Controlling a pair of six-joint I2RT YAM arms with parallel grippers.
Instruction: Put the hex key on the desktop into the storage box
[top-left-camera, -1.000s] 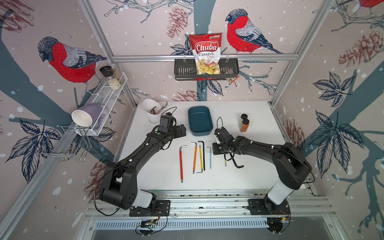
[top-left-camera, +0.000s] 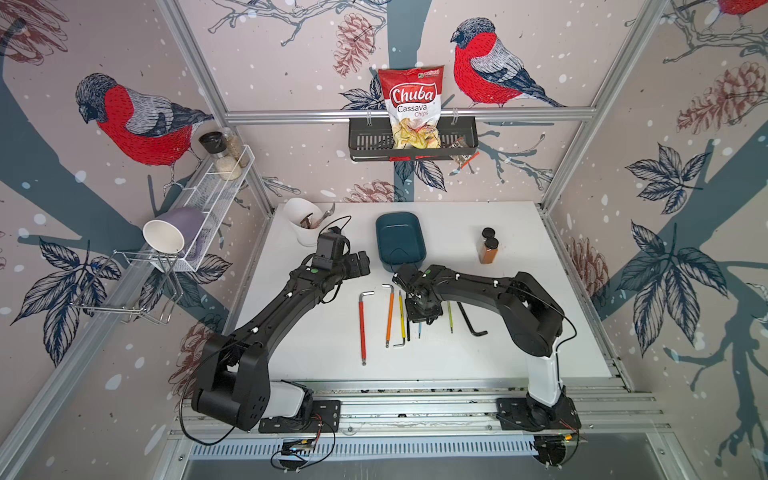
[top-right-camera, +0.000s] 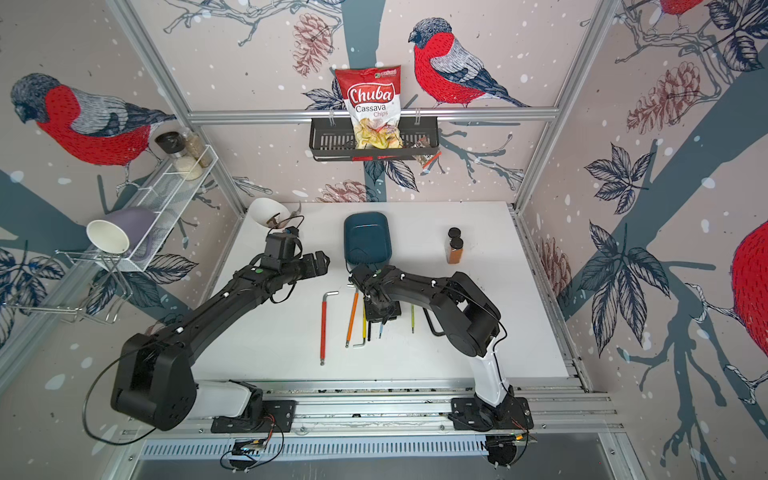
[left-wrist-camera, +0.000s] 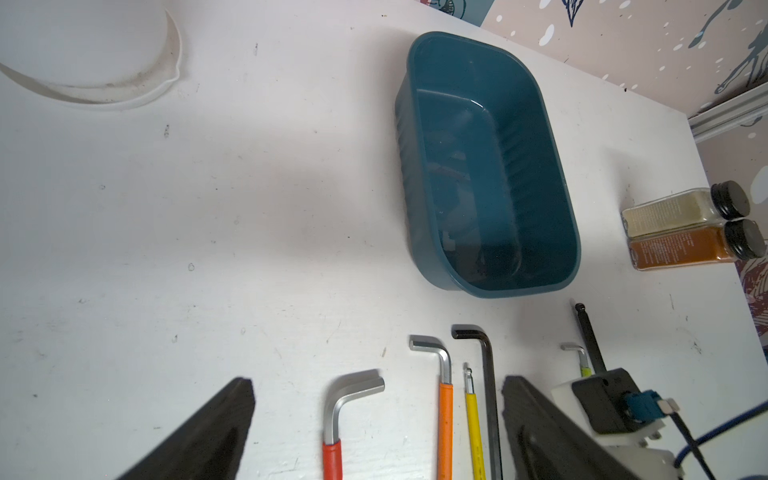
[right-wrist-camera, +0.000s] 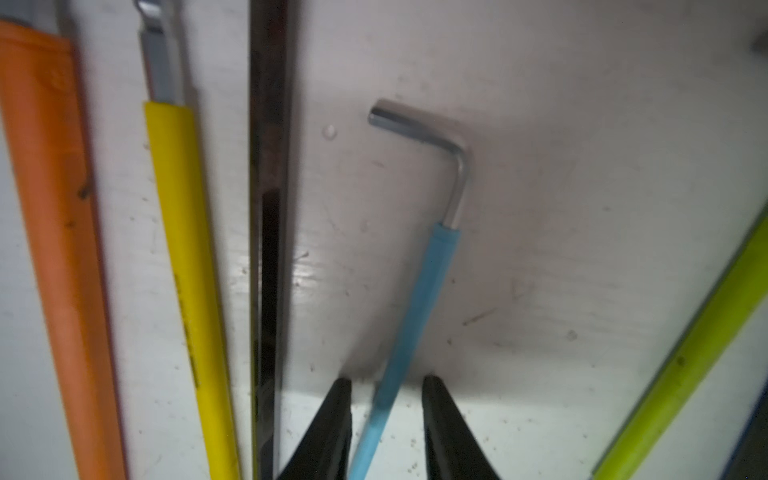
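Note:
In the right wrist view a thin blue-sleeved hex key (right-wrist-camera: 416, 300) lies flat on the white desktop. My right gripper is part open over it. Its two fingers (right-wrist-camera: 329, 416) stand on either side of the blue sleeve, with a gap showing on each side. The storage box, a dark teal tub (left-wrist-camera: 480, 172), stands empty at the back of the desk. Left of it my left gripper hangs wide open, holding nothing. Other hex keys lie in a row: red (top-left-camera: 362, 328), orange (right-wrist-camera: 60, 240), yellow (right-wrist-camera: 188, 232), black (right-wrist-camera: 268, 200) and lime green (right-wrist-camera: 696, 344).
Beyond the green key lies another black hex key (top-left-camera: 466, 317). Two spice bottles (left-wrist-camera: 680, 244) stand at the back right. A white bucket (top-left-camera: 297, 216) occupies the back left. Bare desktop shows at the front right and left of the red key.
My right gripper has moved left and toward the front edge, from beside the blue key to over it. The left arm has barely shifted; the keys lie where they were.

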